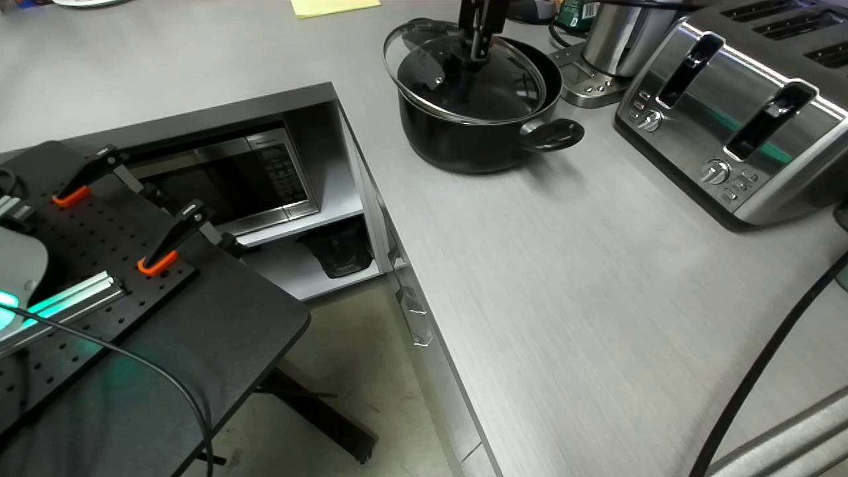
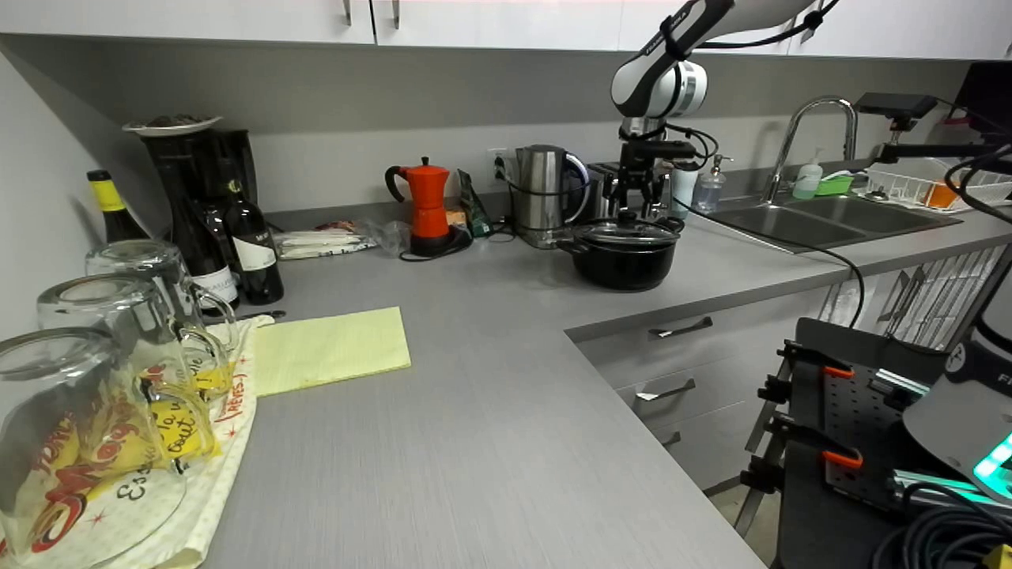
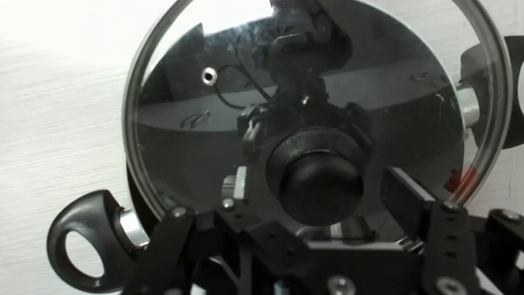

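A black two-handled pot [image 1: 461,143] stands on the counter. Its glass lid [image 1: 421,83] sits off-centre, overhanging the left side in exterior view 1; in the wrist view, the lid [image 3: 206,105] covers part of the right pot handle [image 3: 514,93]. My gripper points down around the round black lid knob [image 3: 321,189]. Its fingers [image 3: 240,182] stand apart on both sides of the knob, with a gap visible at each side. From exterior view 2 the gripper [image 2: 637,194] is directly above the pot [image 2: 621,267], close to the lid.
A steel toaster [image 1: 731,119] and a kettle on its base [image 1: 584,79] stand close to the pot. A red moka pot [image 2: 429,204] is farther left, with glass mugs [image 2: 104,408] at the counter's near left. The middle of the counter is clear.
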